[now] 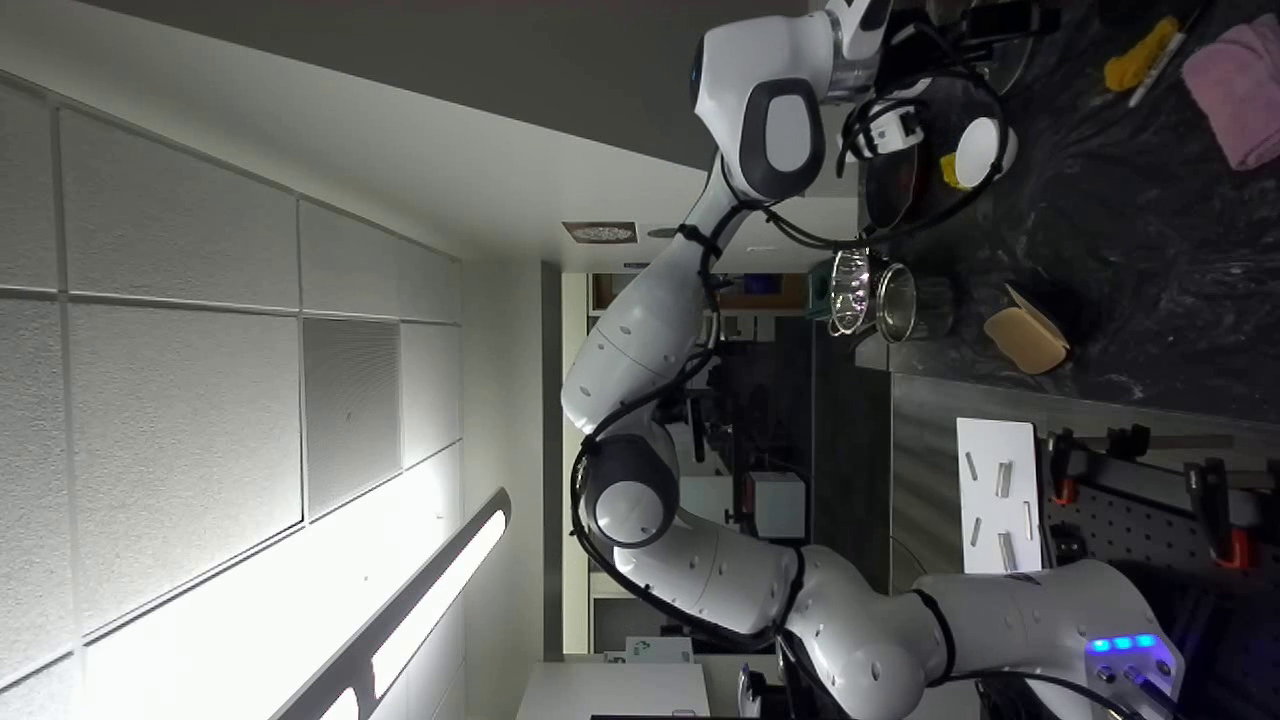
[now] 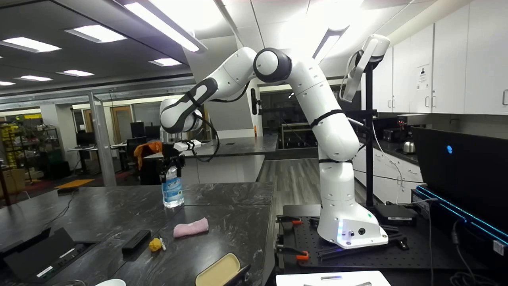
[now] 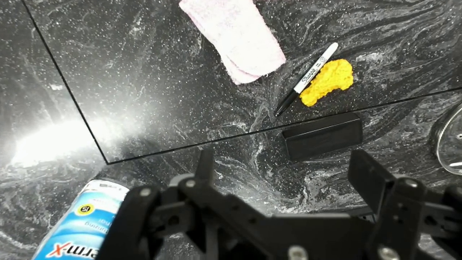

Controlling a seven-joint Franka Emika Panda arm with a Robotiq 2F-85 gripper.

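Observation:
My gripper hangs over the dark marbled tabletop, open, nothing between its fingers. In the wrist view, a bottle with a blue and white label (image 3: 80, 227) stands outside the fingers at lower left, partly hidden by the gripper. The bottle (image 2: 172, 192) appears upright just below the gripper (image 2: 171, 167) in exterior view 2. Beyond the fingertips lies a black box (image 3: 322, 138). Past it are a Sharpie marker (image 3: 308, 78), a yellow lump (image 3: 327, 82) touching or close to it, and a folded pink cloth (image 3: 238, 39).
A glass dish (image 3: 454, 138) sits at the right edge of the wrist view. Elsewhere on the table are a white bowl (image 1: 981, 154), a metal pot (image 1: 897, 302) and an open tan case (image 1: 1028, 336). Bare tabletop surrounds the pink cloth.

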